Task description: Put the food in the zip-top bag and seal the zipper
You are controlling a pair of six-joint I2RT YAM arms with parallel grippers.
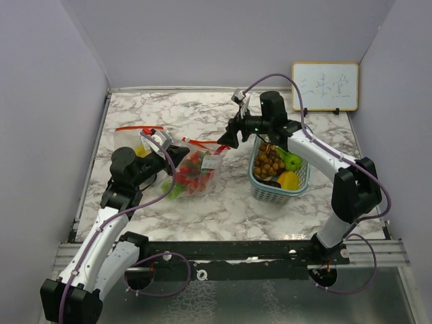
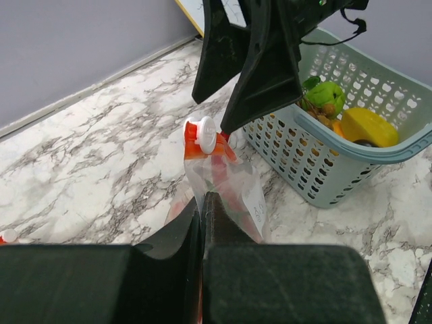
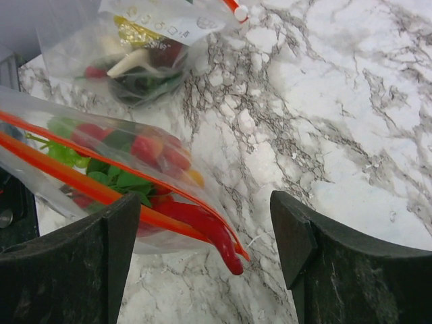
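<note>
A zip bag of vegetables [image 1: 192, 172] lies at centre, its orange zipper edge apart in the right wrist view, a red pepper [image 3: 223, 243] reaching out at that end. My left gripper [image 1: 177, 152] is shut on the bag's near end; the left wrist view [image 2: 202, 202] shows thin plastic between its fingers. My right gripper [image 1: 229, 140] hangs open by the bag's right end [image 3: 185, 226], with fingers [image 3: 317, 256] either side of the pepper's tip.
A second filled bag [image 3: 135, 47] lies at the left, partly under the left arm. A basket [image 1: 277, 192] of produce stands at the right. A whiteboard [image 1: 324, 84] stands behind. The back middle of the table is clear.
</note>
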